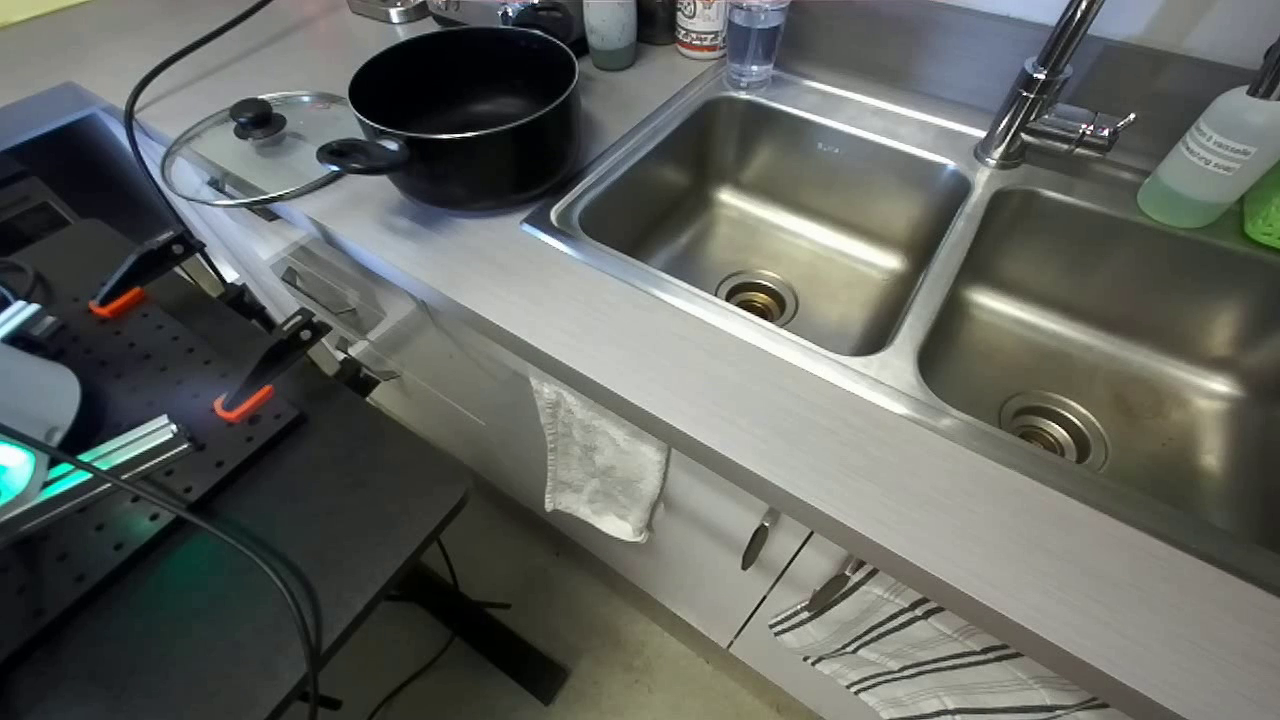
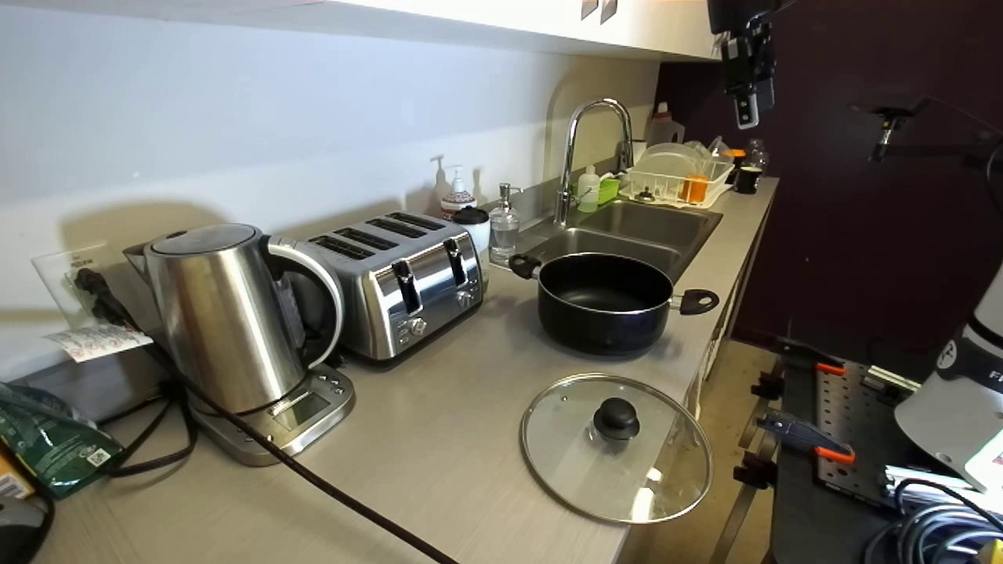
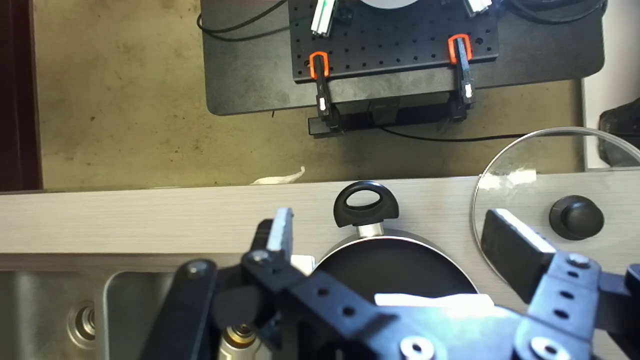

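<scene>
My gripper stands open above the counter, its fingers (image 3: 517, 252) spread wide and nothing between them. In the second exterior view the gripper (image 2: 747, 111) shows small at the upper right, high over the counter. A black pot (image 2: 604, 324) sits upright and uncovered on the counter beside the sink; its inside looks empty. Nearer the camera lies a glass lid (image 2: 564, 451) with a black knob (image 2: 617, 417), flat and partly past the counter's front edge. The first exterior view shows the pot (image 1: 486, 156) and lid (image 1: 282, 156) but not the gripper.
A double sink (image 1: 768, 216) with a tall faucet (image 2: 571, 160) adjoins the pot. The toaster (image 2: 400, 277) and kettle (image 2: 226, 319) stand along the wall. A dish rack (image 2: 677, 183) is at the far end. Cupboards (image 2: 526, 23) overhang the counter. The counter strip before the sink is clear.
</scene>
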